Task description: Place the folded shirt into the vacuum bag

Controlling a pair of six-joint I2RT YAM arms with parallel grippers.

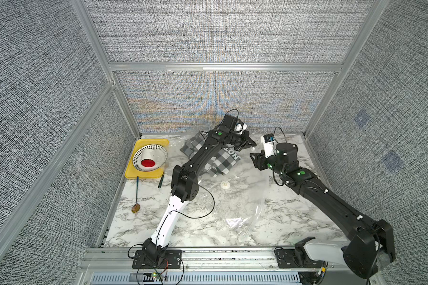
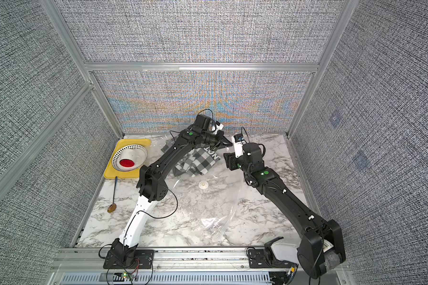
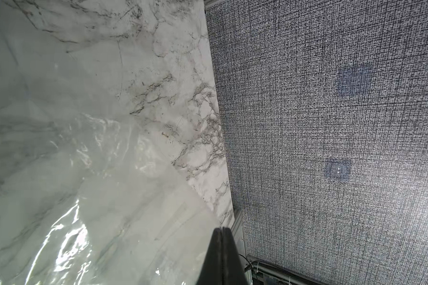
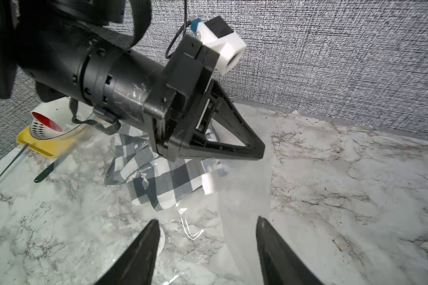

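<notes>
The folded black-and-white checked shirt lies at the back middle of the table, partly covered by my left arm. Clear film of the vacuum bag spreads around it and toward the front. In the right wrist view, the film hangs as a raised sheet from the tips of my left gripper, which is shut on it. The left wrist view shows the bag's edge running up to the closed fingertips. My right gripper is open with nothing held, right of the left gripper and near the raised film.
On the left, a yellow tray carries a white bowl with something red inside. A spoon and a dark-handled tool lie nearby. A round white valve sits mid-table. The table's right side is bare.
</notes>
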